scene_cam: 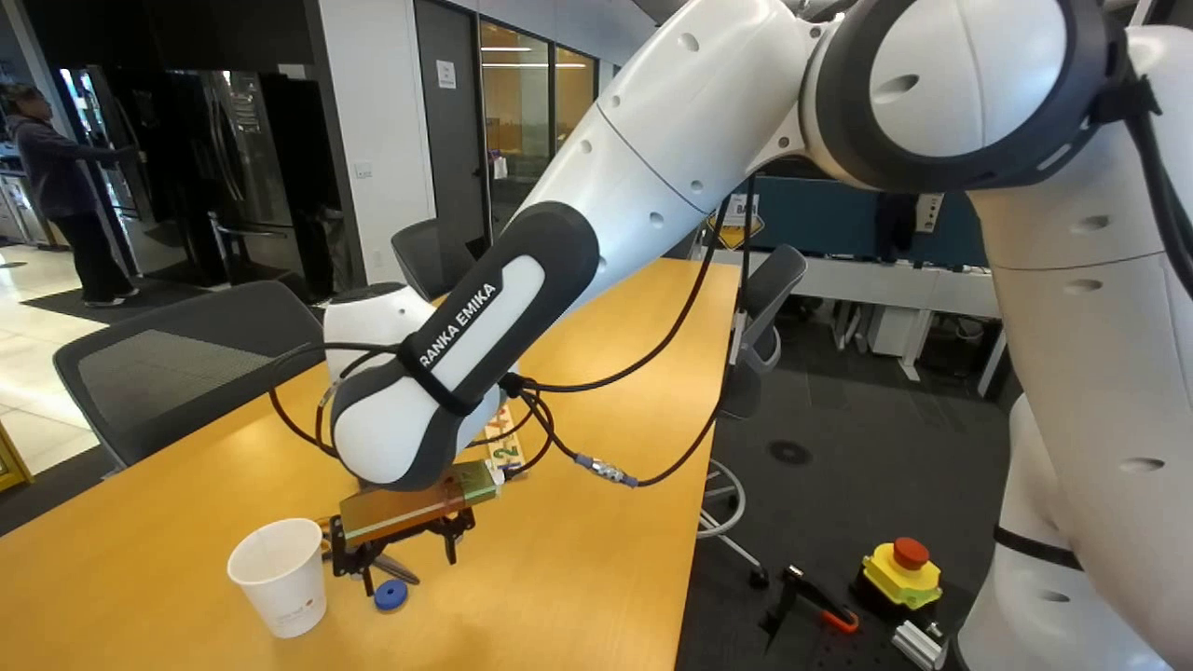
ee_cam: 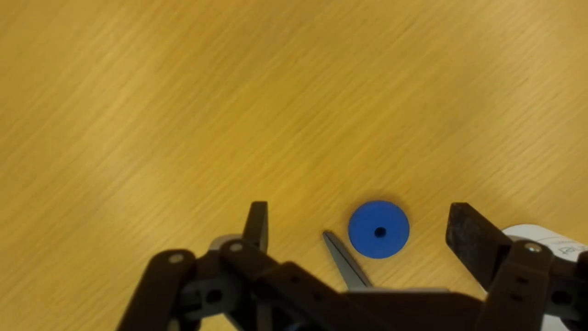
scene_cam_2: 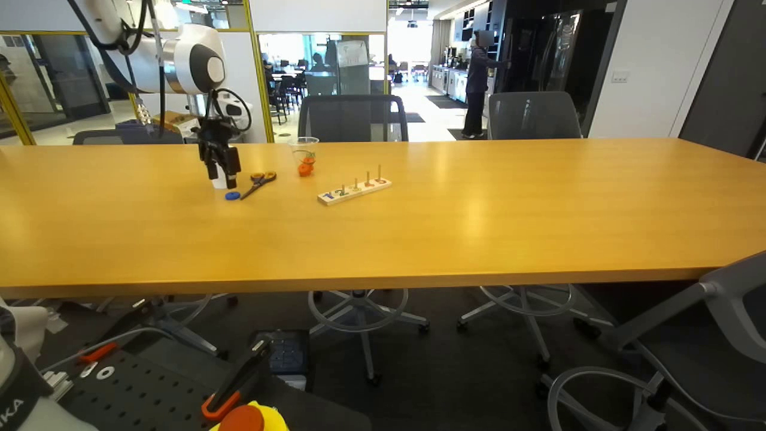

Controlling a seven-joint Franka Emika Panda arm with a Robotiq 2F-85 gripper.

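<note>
A blue disc (ee_cam: 378, 229) with a small hole in its middle lies flat on the table. My gripper is open above it, and in the wrist view the disc falls between the two fingers, nearer the right one, touching neither. From the first exterior view, the gripper (scene_cam: 410, 559) hangs just over the blue disc (scene_cam: 390, 595). Scissors (ee_cam: 347, 262) lie with their blade tips right beside the disc; their handles are mostly hidden behind the gripper in the first exterior view.
A white paper cup (scene_cam: 280, 576) stands close by the gripper. Farther along are a numbered peg board (scene_cam_2: 355, 190) and a clear cup (scene_cam_2: 304, 154) with orange pieces in it. Much of the wooden table (scene_cam_2: 574, 215) is bare.
</note>
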